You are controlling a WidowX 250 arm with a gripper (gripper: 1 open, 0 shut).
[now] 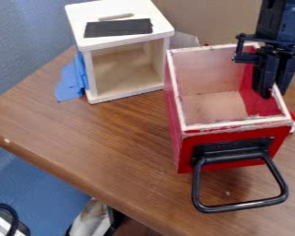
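Observation:
A red open-topped box (202, 131) with a white, pinkish-floored interior stands at the right of the table, a black handle (240, 202) hanging out from its front. The black gripper (272, 76) is at the box's upper right rim, its fingers reaching down by the right wall; whether they are shut on it is not clear.
A white wooden cubby (125, 76) with a black strip on top stands at the back left, a blue cloth (71, 85) beside it. The wooden table (88, 152) is clear at front left; its edge drops away there. Cardboard (209, 18) stands behind.

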